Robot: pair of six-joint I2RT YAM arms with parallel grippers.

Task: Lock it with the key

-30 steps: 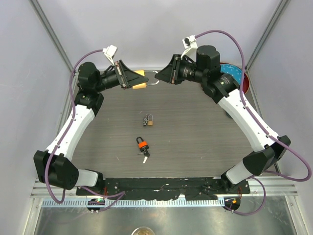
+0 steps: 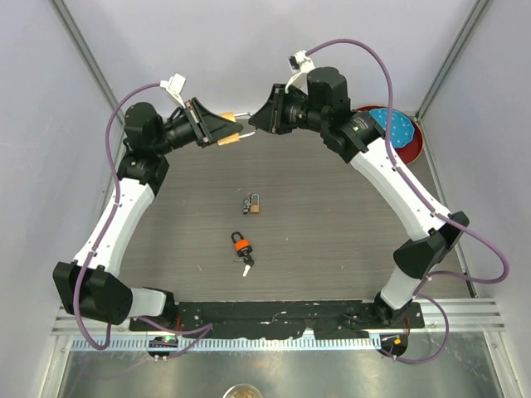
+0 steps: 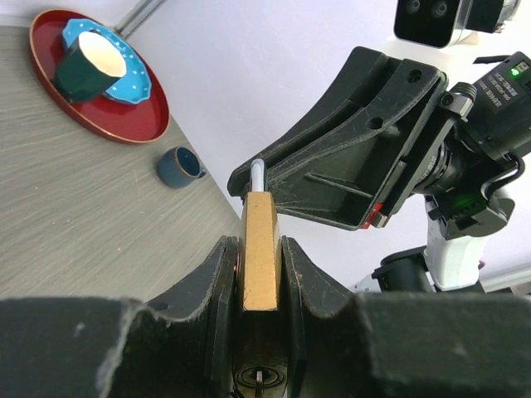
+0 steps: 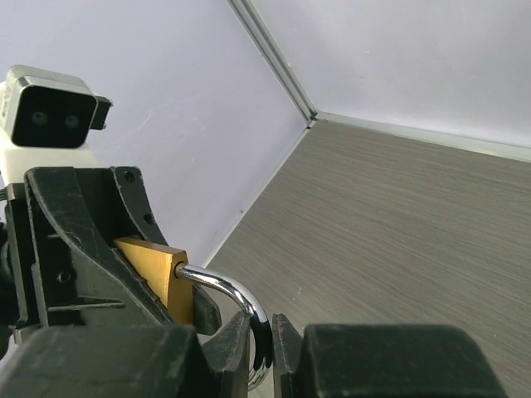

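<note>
A brass padlock body (image 3: 260, 274) sits between the fingers of my left gripper (image 2: 238, 129), which is part open around it. Its silver shackle (image 4: 242, 292) curves out towards my right gripper (image 2: 255, 124), whose fingers are shut on the bend. Body and shackle stay joined, held above the table at the back. On the table lie a small brass padlock (image 2: 255, 205) and a black padlock with an orange band (image 2: 241, 245). A key (image 2: 247, 265) lies by the black padlock's lower end. The held lock's keyhole cannot be made out.
A red plate (image 3: 124, 124) with a blue dish (image 3: 133, 83) and a green cup (image 3: 79, 70) stands at the back right. A dark blue mug (image 3: 177, 168) is near it. A small chain-like item (image 2: 246, 204) lies beside the small padlock. Mid-table is mostly clear.
Both grippers have moved left and slightly towards the back wall with the padlock between them. The right arm travelled further than the left, and their tips are closer together. The table items have not moved.
</note>
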